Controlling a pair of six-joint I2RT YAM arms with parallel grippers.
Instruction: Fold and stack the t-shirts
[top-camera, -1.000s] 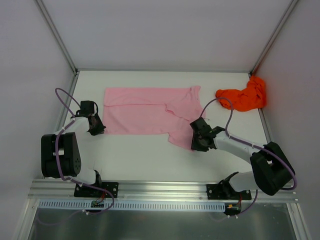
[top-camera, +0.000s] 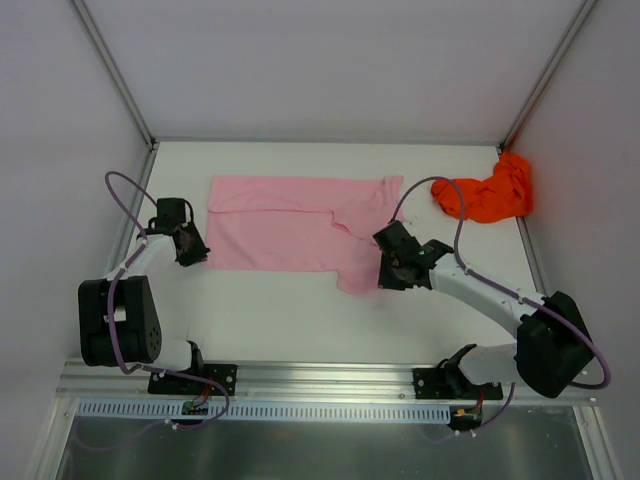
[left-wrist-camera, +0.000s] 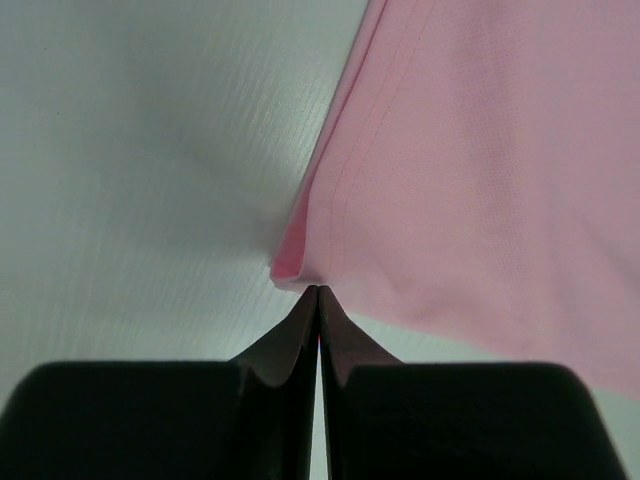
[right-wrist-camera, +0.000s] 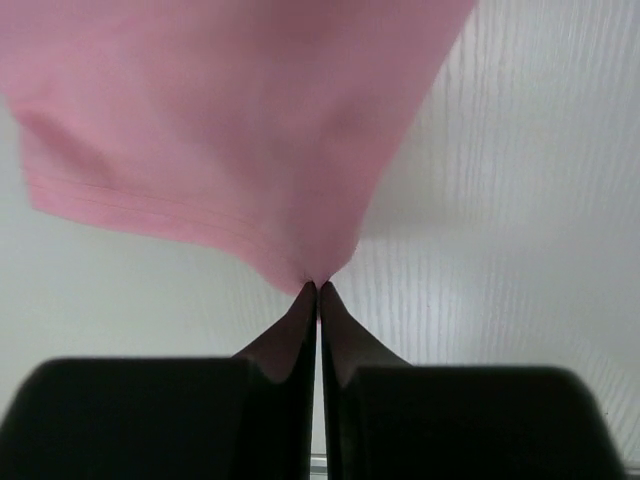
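A pink t-shirt (top-camera: 270, 240) lies spread out across the middle of the white table, one sleeve folded over at its right side. At its front left corner my left gripper (top-camera: 207, 258) is shut; in the left wrist view the shirt's hem (left-wrist-camera: 345, 255) meets the fingertips, pinched at their very ends. My right gripper (top-camera: 382, 286) is shut on the front right end of the shirt. Seen from the right wrist, the cloth (right-wrist-camera: 290, 190) narrows to a gathered point between the fingertips and looks raised off the table.
A crumpled orange-red cloth (top-camera: 487, 190) lies at the back right corner of the table, clear of the right arm. Bare tabletop (top-camera: 280, 320) stretches in front of the shirt. Walls enclose the back and sides.
My right gripper has moved back and slightly left, carrying the shirt's front right end with it. The left gripper has shifted only slightly. The orange-red cloth is unmoved.
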